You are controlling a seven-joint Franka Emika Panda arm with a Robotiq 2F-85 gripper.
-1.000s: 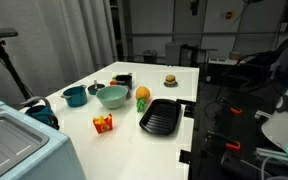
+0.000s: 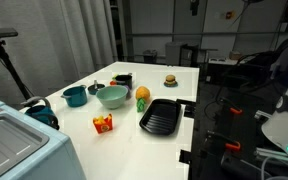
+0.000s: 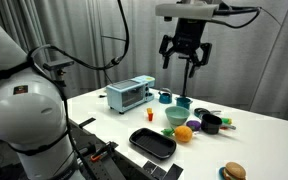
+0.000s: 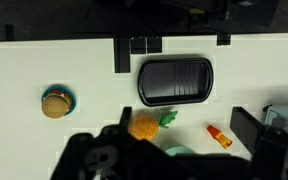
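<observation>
High above the white table, my gripper (image 3: 176, 66) hangs open, well clear of everything below, with nothing between its fingers. In the wrist view its two dark fingers (image 4: 79, 150) stand wide apart. A black ridged tray (image 4: 175, 80) lies below, close to the table's near edge. Beside the tray sits an orange pineapple-like toy (image 4: 144, 126) with green leaves. A red and yellow item (image 4: 219, 136) lies apart from the tray. On the other side, a toy burger (image 4: 56, 103) rests on a blue plate.
A green bowl (image 2: 112, 96) stands behind the tray, with teal pots (image 2: 75, 96) and dark cookware around it. A toaster oven (image 3: 131, 93) occupies one end of the table. Bare table surrounds the burger.
</observation>
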